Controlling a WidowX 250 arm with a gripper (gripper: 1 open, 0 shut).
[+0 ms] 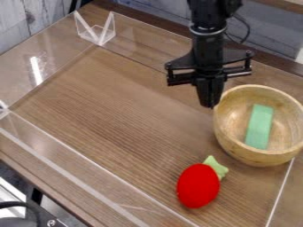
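Note:
My gripper (211, 101) is at the upper centre right, its black body above the near-left rim of a tan bowl (236, 151). Its narrow black tip points down beside that rim, with nothing visible between the fingers; it looks shut. A pale green block (260, 126) lies inside the bowl. A red strawberry-like object (198, 186) with a green top lies on the wooden table (106, 124), in front of the bowl.
A clear plastic holder (97, 28) stands at the back left. The left and middle of the table are clear. A dark round object (18, 213) is cut off at the lower left corner.

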